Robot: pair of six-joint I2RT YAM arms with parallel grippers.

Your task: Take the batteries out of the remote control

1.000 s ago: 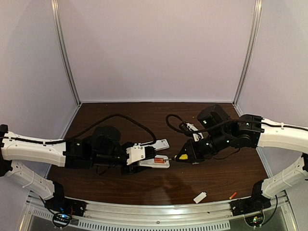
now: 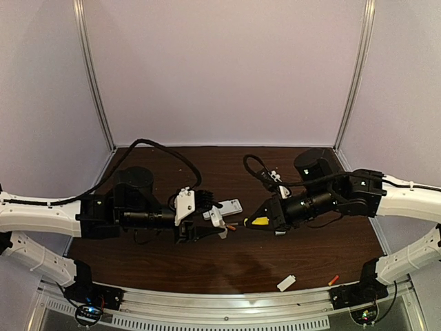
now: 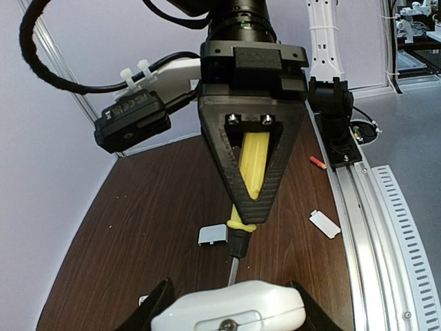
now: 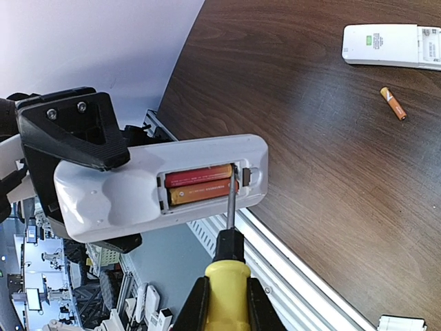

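Observation:
My left gripper is shut on the white remote control (image 4: 103, 201), which hangs above the table with its open battery compartment facing the right arm. Inside lie a red battery (image 4: 198, 176) and an orange battery (image 4: 201, 192), side by side. My right gripper is shut on the yellow handle of a screwdriver (image 3: 253, 162). In the right wrist view its metal shaft (image 4: 231, 205) crosses the compartment's right end, the tip beside the red battery's end. Whether the tip touches cannot be told. From the left wrist view only the remote's end shows.
A second white remote (image 4: 381, 45) lies on the table, a loose orange battery (image 4: 394, 105) near it. Two white covers (image 3: 324, 224) and a red battery (image 2: 333, 280) lie elsewhere. Bare wood (image 2: 172, 265) stretches along the front left.
My left gripper has turned the remote, so its compartment no longer faces upward in the top view, and has drawn slightly left. The right gripper, still holding the screwdriver, has shifted only a little.

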